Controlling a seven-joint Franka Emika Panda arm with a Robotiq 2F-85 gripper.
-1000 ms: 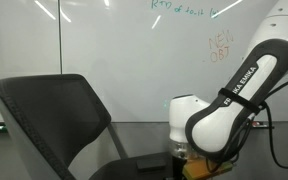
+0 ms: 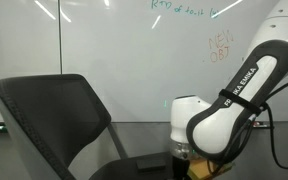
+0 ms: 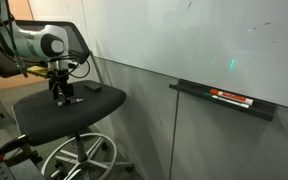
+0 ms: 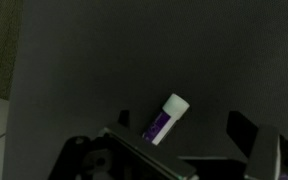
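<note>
A small cylinder with a white end and a purple label, like a marker or glue stick [image 4: 160, 125], lies on the dark chair seat [image 4: 94, 80] in the wrist view. My gripper is open above it, its dark fingers well apart. The cylinder lies slantwise between them, nearer the left finger, with its lower end hidden behind the gripper. In exterior view 2 the gripper [image 3: 61, 97] points down close over the seat. The picture's bottom edge cuts off the fingers in exterior view 1.
The black chair backrest [image 2: 54, 115] stands beside the arm. A dark block [image 3: 95, 86] rests on the seat behind the gripper. A whiteboard [image 3: 204, 35] and a tray [image 3: 224, 99] with a red-and-white marker [image 3: 231, 97] are on the wall. Much of the seat is clear.
The arm's lower end has shifted only slightly in exterior view 1. The chair stays where it was.
</note>
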